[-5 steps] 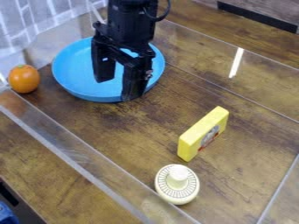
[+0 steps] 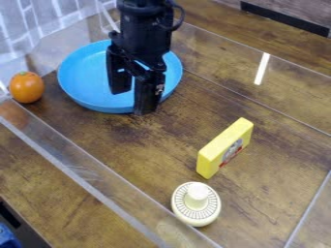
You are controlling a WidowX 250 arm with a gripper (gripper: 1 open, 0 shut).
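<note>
My black gripper hangs over the blue bowl in the upper middle of the camera view, its fingers apart and pointing down near the bowl's front right. It stands open; I see nothing held between the fingers. The arm hides part of the bowl's interior.
An orange fruit sits left of the bowl. A yellow box stands at the right middle, and a white round object lies at the front. Clear barriers run along the left. Wooden table is free around the box.
My gripper has shifted and turned slightly over the bowl. The bowl, orange, box and white object have not visibly moved.
</note>
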